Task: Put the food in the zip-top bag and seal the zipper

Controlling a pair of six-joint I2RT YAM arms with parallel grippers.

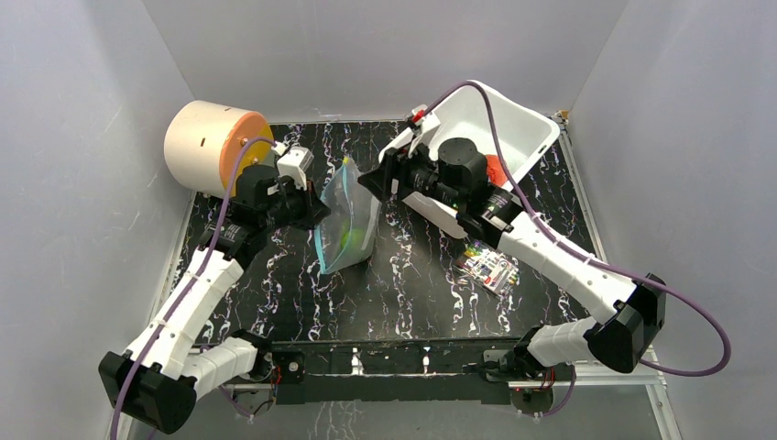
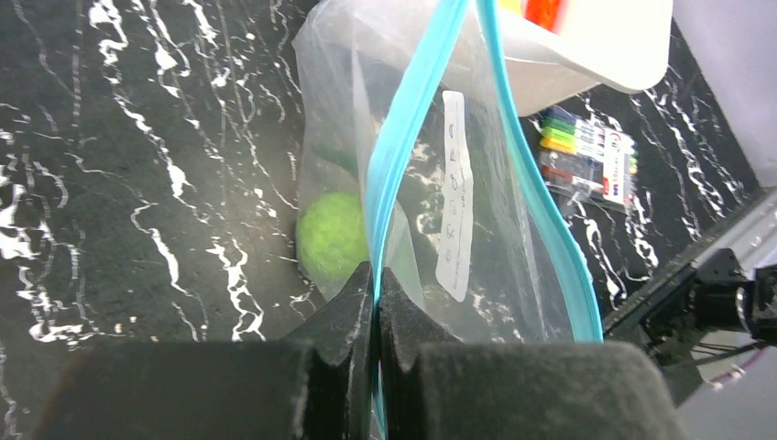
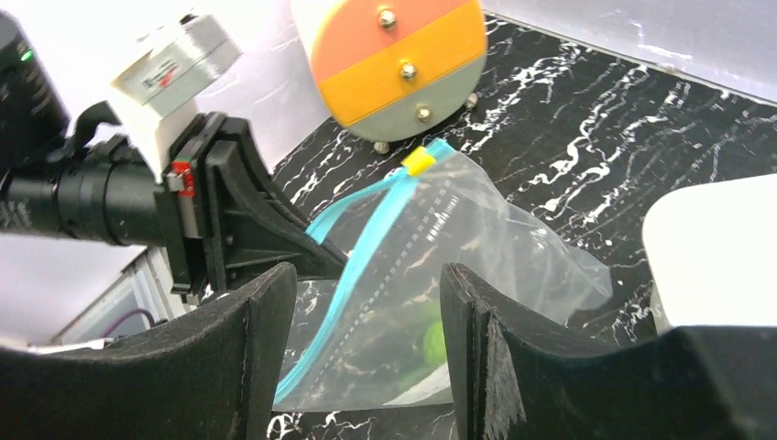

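Observation:
A clear zip bag (image 1: 353, 229) with a blue zipper rim stands on the black marbled table, a green round food (image 2: 332, 236) inside it. My left gripper (image 1: 321, 211) is shut on the bag's zipper edge, which runs between its fingertips in the left wrist view. My right gripper (image 1: 377, 183) is above the bag's right side, part open with nothing seen between its fingers; the yellow slider tab (image 3: 419, 161) and blue rim lie beyond them.
A white bin (image 1: 495, 119) with red food (image 1: 495, 169) stands at the back right. A pack of markers (image 1: 486, 269) lies front right. An orange-and-white drum (image 1: 206, 147) is at the back left.

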